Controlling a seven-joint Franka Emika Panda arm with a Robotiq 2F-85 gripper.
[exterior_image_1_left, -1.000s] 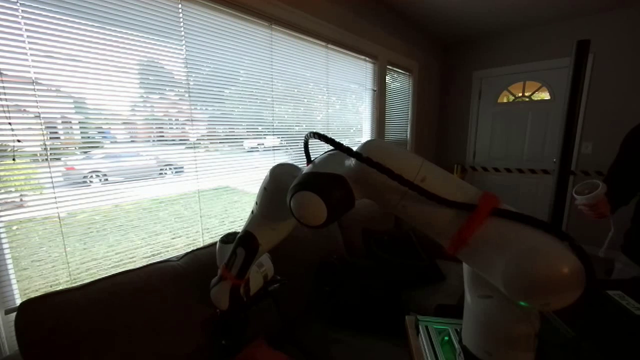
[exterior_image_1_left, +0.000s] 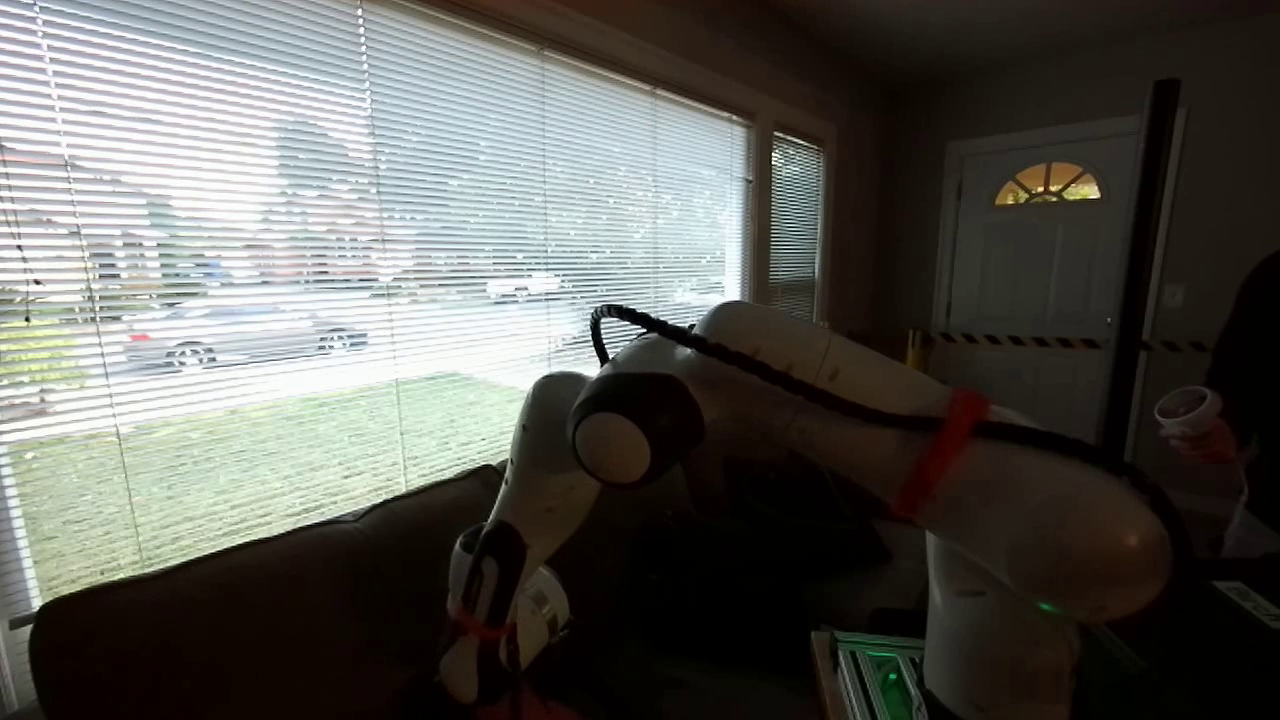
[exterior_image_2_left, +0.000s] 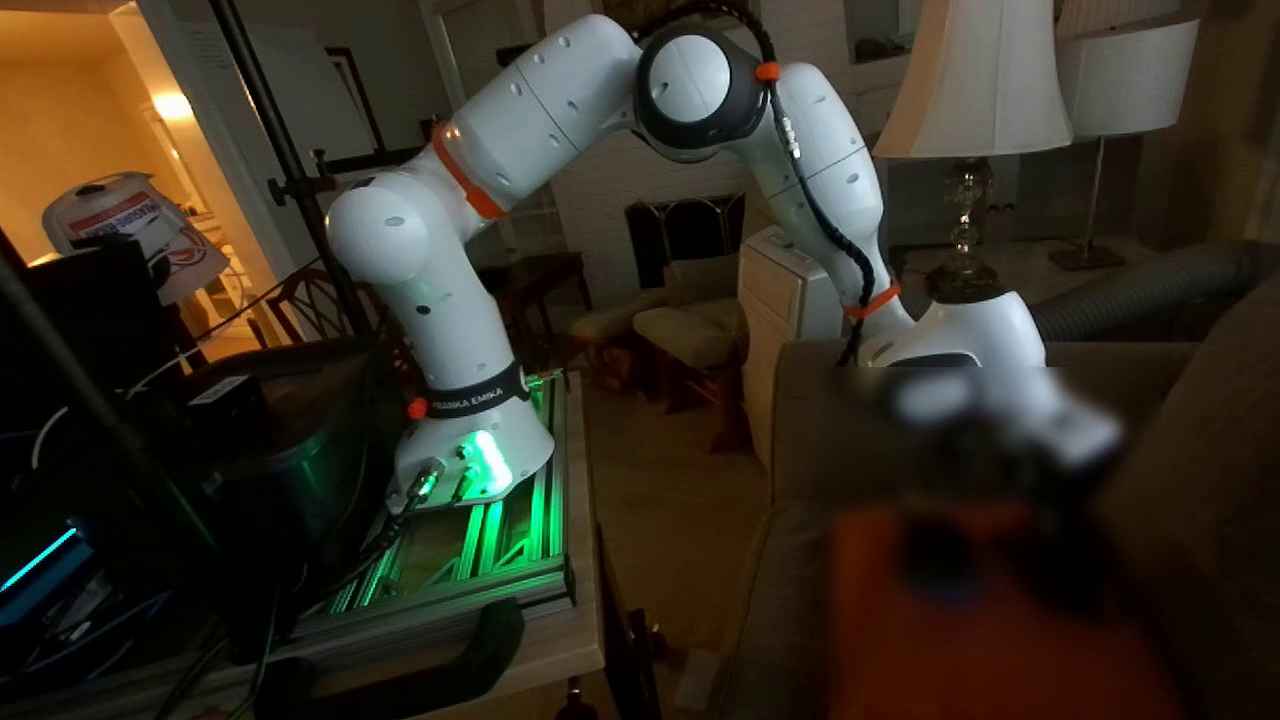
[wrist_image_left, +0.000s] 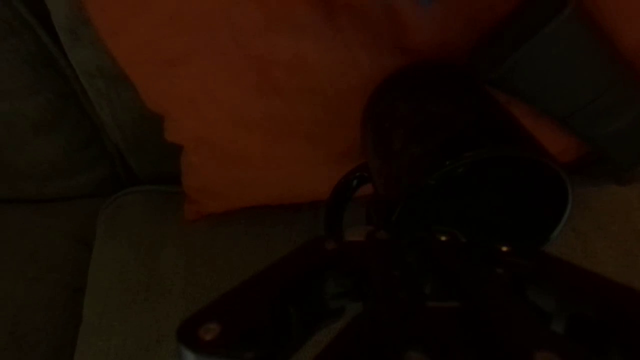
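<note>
In the wrist view a dark, glossy mug (wrist_image_left: 420, 129) lies tilted, its open mouth facing the camera's lower right and its loop handle on the left. My gripper is shut on the mug near its rim; deep shadow hides just where the pads touch. Behind the mug is an orange pillow (wrist_image_left: 252, 114) on the grey-brown couch (wrist_image_left: 150, 270). Whether the mug touches the pillow I cannot tell. Exterior view 2 shows the orange pillow (exterior_image_2_left: 972, 648) blurred below the wrist, while in exterior view 1 the fingers are lost in darkness.
The couch backrest (exterior_image_1_left: 264, 576) runs below the window blinds (exterior_image_1_left: 300, 240). In exterior view 2 the couch arm (exterior_image_2_left: 798, 420) stands near my forearm, with a lamp (exterior_image_2_left: 972, 84) beyond. My base sits on a table (exterior_image_2_left: 576, 648). A person holding a controller (exterior_image_1_left: 1188, 410) stands at the right.
My arm has come down in exterior view 1: the wrist sits lower and slightly farther right, and the elbow has dropped too. The person's controller has shifted a little.
</note>
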